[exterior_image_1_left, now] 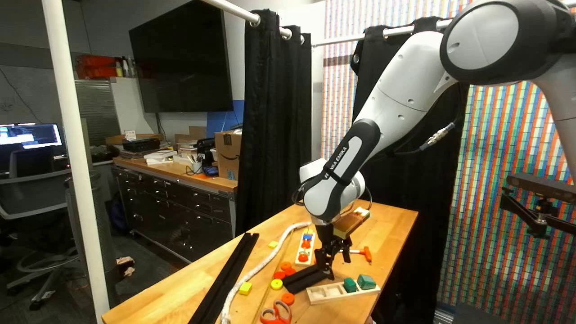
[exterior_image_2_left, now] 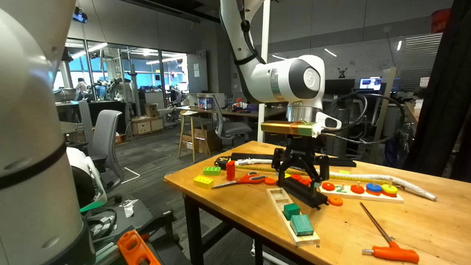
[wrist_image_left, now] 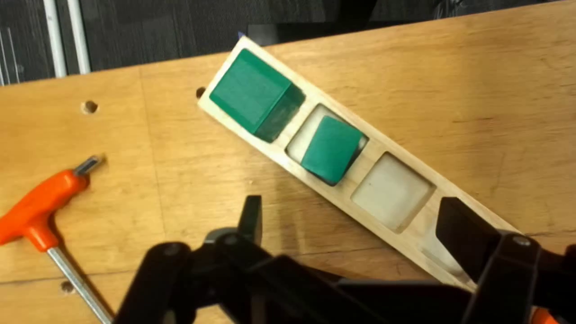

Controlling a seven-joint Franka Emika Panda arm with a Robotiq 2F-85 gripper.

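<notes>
My gripper is open above the table, its fingers spread wide with nothing between them. In the wrist view a wooden tray [wrist_image_left: 345,213] with square recesses runs diagonally, its lower right end partly hidden behind a finger [wrist_image_left: 467,232]. A larger green block [wrist_image_left: 251,89] fills the end recess. Beside it a smaller green block [wrist_image_left: 332,148] sits askew in the second recess, and the third recess is empty. From the side, the gripper [exterior_image_2_left: 300,187] hangs over a black bar [exterior_image_2_left: 302,190] just behind the tray [exterior_image_2_left: 280,203].
An orange-handled hex key [exterior_image_2_left: 393,252] lies to one side. Scissors [exterior_image_2_left: 249,177], toy bricks [exterior_image_2_left: 204,181], orange rings [exterior_image_2_left: 335,201], a numbered peg board [exterior_image_2_left: 362,194] and a white rope [exterior_image_2_left: 410,185] crowd the rest. Bare wood lies between tray and hex key.
</notes>
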